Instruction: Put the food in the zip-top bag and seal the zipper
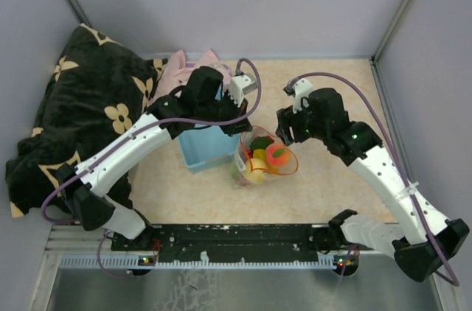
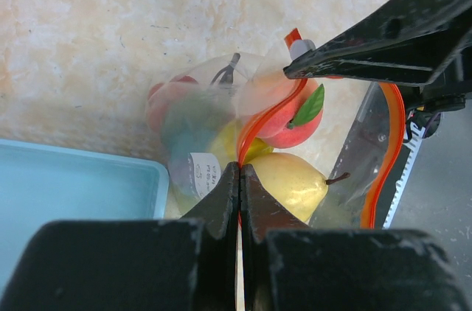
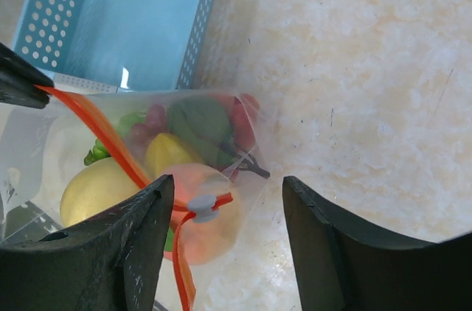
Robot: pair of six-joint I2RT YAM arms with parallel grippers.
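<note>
The zip bag (image 1: 247,171) with orange zipper stands on the table holding a pear (image 2: 284,184), a peach (image 2: 295,123), a green pepper (image 3: 199,123), grapes and other food. My left gripper is shut on the bag's orange zipper edge. My right gripper is open at the bag's other side, its fingers around and just above the zipper's end with the grey slider (image 3: 203,214).
A blue basket (image 1: 203,152) sits left of and behind the bag, with a pink cloth (image 1: 177,71) at the back. A dark floral blanket (image 1: 81,119) fills the left. The table's right side is clear.
</note>
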